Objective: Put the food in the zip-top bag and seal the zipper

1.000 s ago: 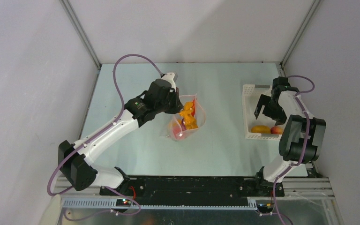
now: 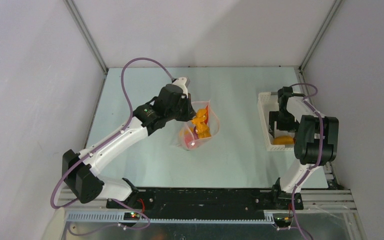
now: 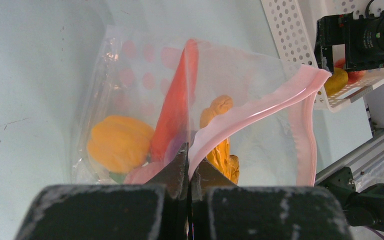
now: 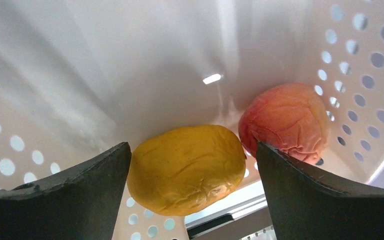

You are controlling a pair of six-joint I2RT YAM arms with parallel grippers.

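The zip top bag (image 2: 199, 140) stands open at mid-table with several foods inside, among them a yellow pepper (image 3: 118, 141) and crinkled orange pieces (image 2: 202, 125). My left gripper is shut at the bag's pink zipper edge (image 3: 252, 114); whether film sits between its fingertips is hard to see. At right, my right gripper is open inside the white basket (image 2: 261, 115), fingers either side of a yellow food (image 4: 185, 175), likely not touching it clearly. A red round food (image 4: 282, 120) lies beside that.
The table (image 2: 235, 165) is clear between bag and basket and at the far left. Walls bound the table at back and sides.
My right gripper has moved down and toward the front-left within the basket, over the yellow food. The basket has shifted slightly. The left arm and bag are unchanged.
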